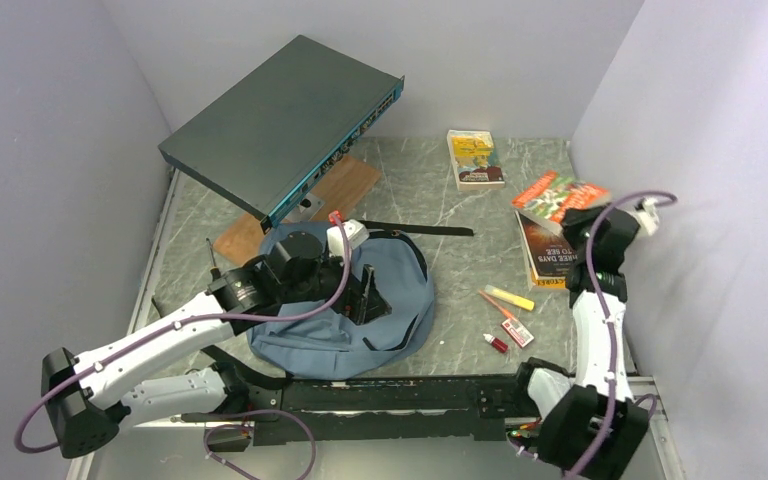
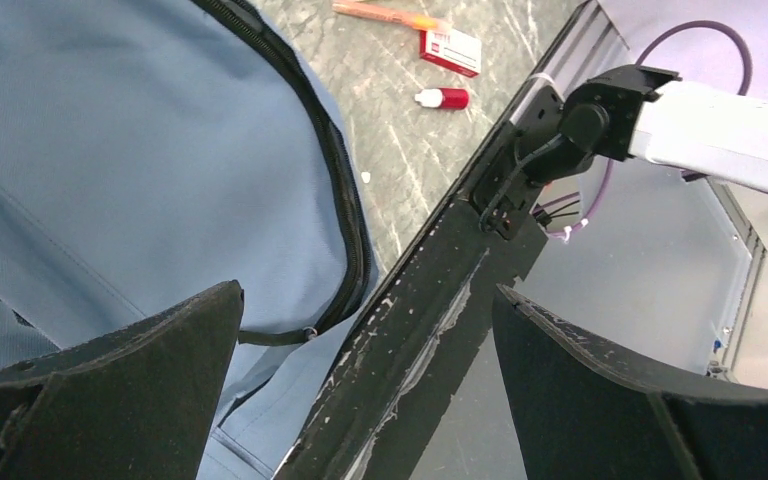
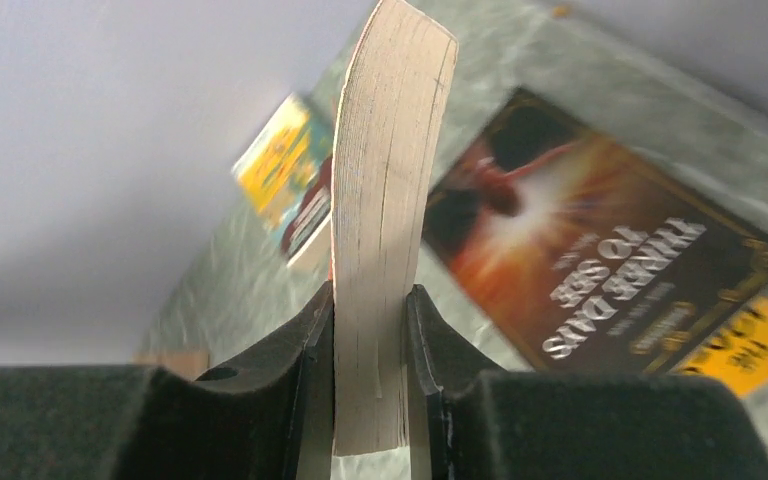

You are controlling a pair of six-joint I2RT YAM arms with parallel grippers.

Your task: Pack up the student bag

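My right gripper is shut on an orange book (image 1: pixel 550 197), held in the air above a stack topped by a dark "Three Days to See" book (image 1: pixel 550 256); in the right wrist view the book's page edge (image 3: pixel 385 200) rises between the fingers. My left gripper is open and empty over the blue bag (image 1: pixel 390 300), whose zipper lies open at the near side. A yellow book (image 1: pixel 476 158) lies at the back.
A yellow marker (image 1: pixel 508 296), orange pen (image 1: pixel 495 305), small box (image 1: pixel 517 332) and red bottle (image 1: pixel 495 341) lie right of the bag. A large dark device (image 1: pixel 280 120) fills the back left.
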